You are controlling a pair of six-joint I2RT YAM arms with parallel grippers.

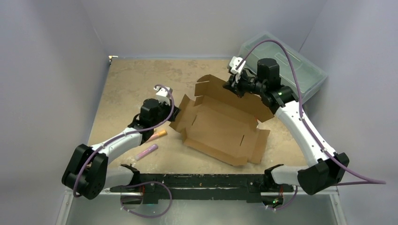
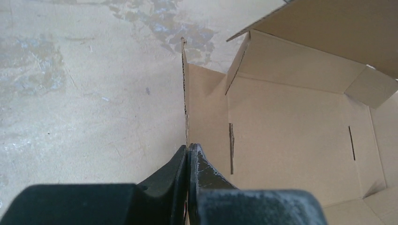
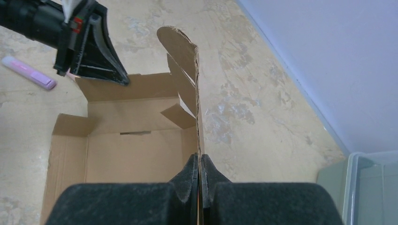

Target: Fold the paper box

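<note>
A brown cardboard box (image 1: 220, 127) lies partly unfolded in the middle of the table, its floor flat and its side flaps standing at angles. On its left side my left gripper is shut on the left side flap (image 2: 185, 93), seen edge-on between the fingers. Across the box, my right gripper is shut on the edge of the large lid panel (image 3: 197, 93), which rises at the back. The box's right end flap (image 1: 261, 146) leans outward, free of both grippers.
Two markers, one orange (image 1: 157, 135) and one pink (image 1: 147, 151), lie near the left arm. A clear plastic bin (image 1: 300, 65) stands at the back right. Bare table stretches behind and left of the box.
</note>
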